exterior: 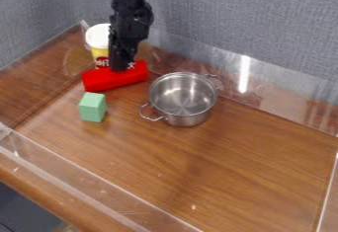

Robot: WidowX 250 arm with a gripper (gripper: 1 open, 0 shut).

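My black gripper point(123, 58) is low at the back left, over a red bar point(106, 78) and just right of a white and yellow cup point(97, 40). Its fingers are small and dark here, and I see nothing held between them. The red bar lies on the wooden table, partly behind the fingertips. A mint green block point(93, 107) stands nearer the front, and a steel pot point(184, 101) with two handles sits to the right.
Grey walls and a clear panel bound the back and left. The wooden table point(231, 182) is otherwise bare across the front and right.
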